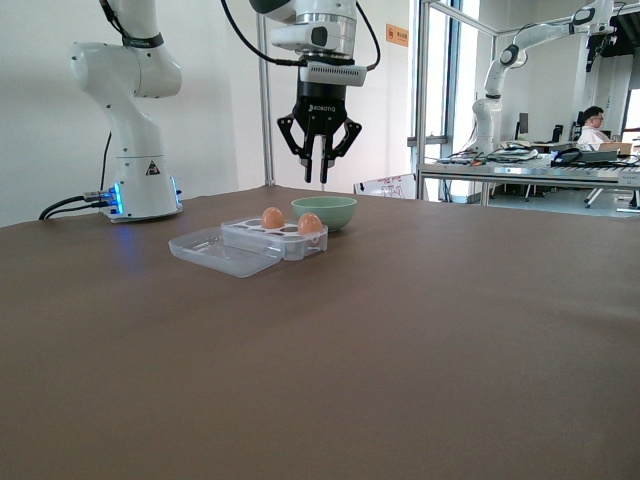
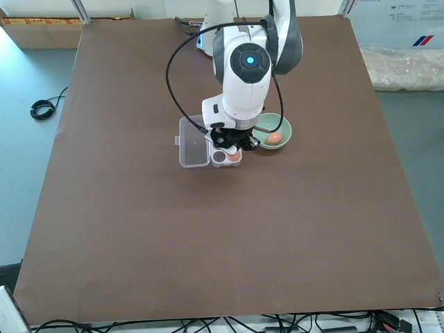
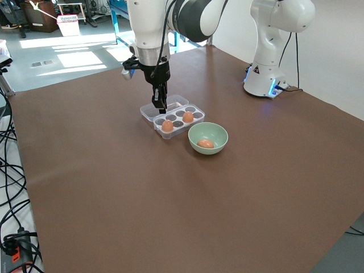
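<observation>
The black two-finger gripper (image 1: 315,170) hangs pointing down above an open clear plastic egg carton (image 1: 278,243), with its two fingertips close together; I cannot tell if they are fully shut. Two brown eggs (image 3: 187,117) (image 3: 167,125) sit in the carton's tray, whose other holes are empty. Its lid (image 2: 193,151) lies flat beside it. A mint green bowl (image 3: 216,133) stands next to the carton, holding a brown egg (image 3: 205,144). In the left view the gripper hides part of the carton.
The brown table (image 2: 222,236) is clear around the carton and bowl, especially toward the front. The white robot base (image 1: 142,190) stands at the back with cables, and cables run along the table's outer edge.
</observation>
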